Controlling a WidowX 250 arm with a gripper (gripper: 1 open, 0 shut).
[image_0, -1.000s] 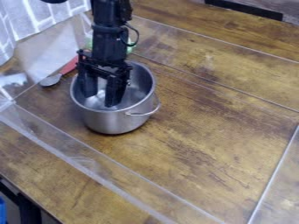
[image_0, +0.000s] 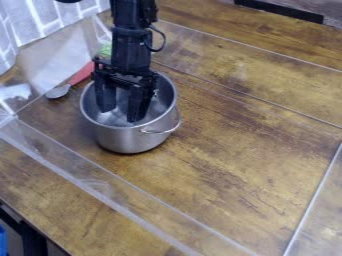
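A large steel pot (image_0: 134, 136) with a side handle stands on the wooden table, left of centre. My black gripper (image_0: 123, 98) reaches down into the pot from above, its fingers inside the rim. Whether it is open or shut, and whether anything is between the fingers, is hard to tell in the dark interior.
Behind the pot on the left lie a red item (image_0: 82, 74), a small steel utensil (image_0: 58, 91) and a green object (image_0: 104, 51), partly hidden. Clear plastic barriers edge the left side. The table to the right of the pot is clear.
My arm and gripper have shifted slightly within the pot compared with about a second ago. The pot stands in about the same place.
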